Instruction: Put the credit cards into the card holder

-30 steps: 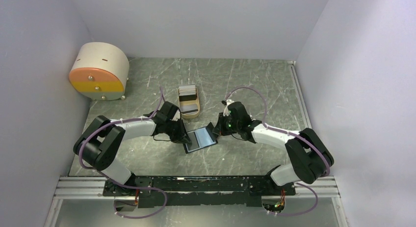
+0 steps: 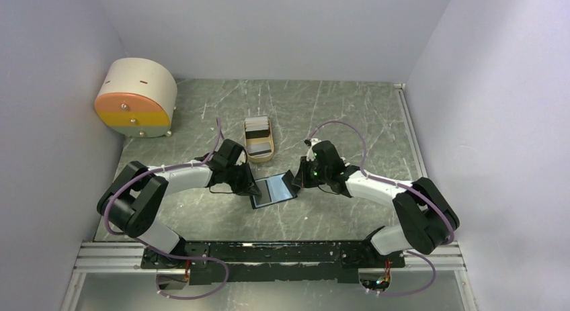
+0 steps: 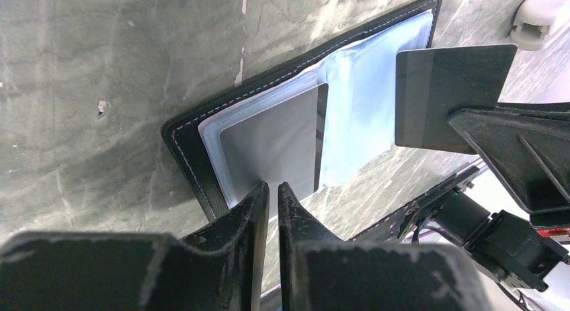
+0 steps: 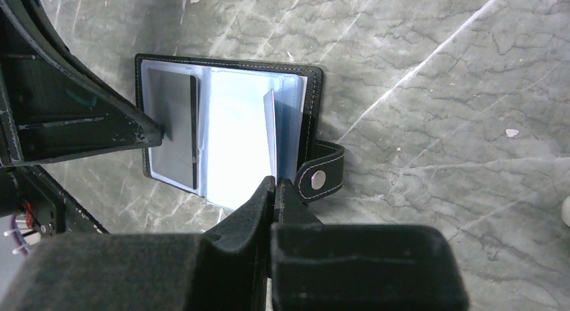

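The open card holder (image 2: 279, 185), black leather with stitched edge and pale blue sleeves (image 4: 235, 136), lies on the table. A grey card (image 3: 269, 140) sits in its left sleeve. My left gripper is shut at that card's lower edge; whether anything is between its fingertips is hard to tell. My right gripper is shut at the holder's right side, by an upright leaf or card edge. In the left wrist view a dark card (image 3: 443, 89) stands at the right gripper's tips.
A wooden tray (image 2: 270, 132) with several cards lies behind the holder. A rounded cabinet (image 2: 134, 89) stands back left. The table's back right is clear.
The left gripper has hardly moved.
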